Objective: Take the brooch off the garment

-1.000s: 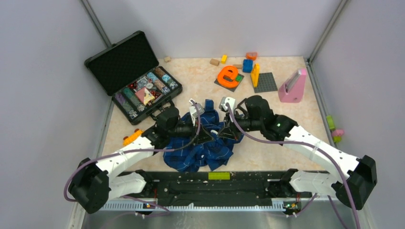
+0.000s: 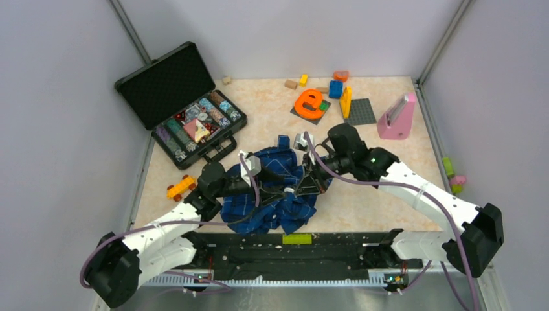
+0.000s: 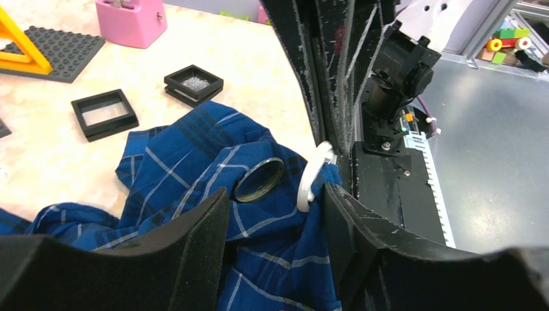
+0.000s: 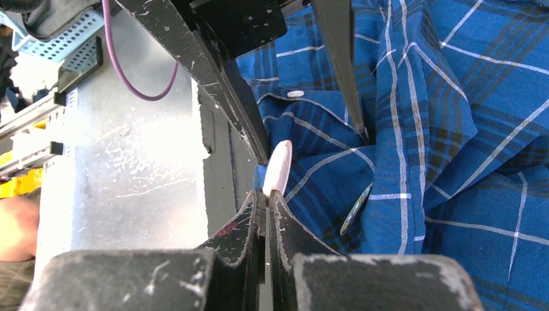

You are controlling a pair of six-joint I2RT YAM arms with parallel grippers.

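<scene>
The blue plaid garment (image 2: pixel 259 217) lies bunched on the table beneath both arms. On its front fold a white oval brooch (image 3: pixel 312 176) stands on edge. My right gripper is shut with its tips at one end of this white piece; whether they pinch its edge cannot be made out. The left gripper is open, its fingers spread over the cloth, one (image 3: pixel 340 220) close beside the brooch. A round, glassy disc (image 3: pixel 259 180) rests in a fold between the left fingers, and a small white button (image 4: pixel 295 94) shows on the cloth.
Two dark frames (image 3: pixel 105 115) lie to the right of the garment. An open black case (image 2: pixel 194 126) is at the back left, with a yellow toy car (image 2: pixel 181 188) in front of it. A pink stand (image 2: pixel 397 118) occupies the back right. The table's front right corner is clear.
The left gripper drew back to the left and opened. The right gripper shifted a little, and the white brooch now sits slightly nearer the table's front edge.
</scene>
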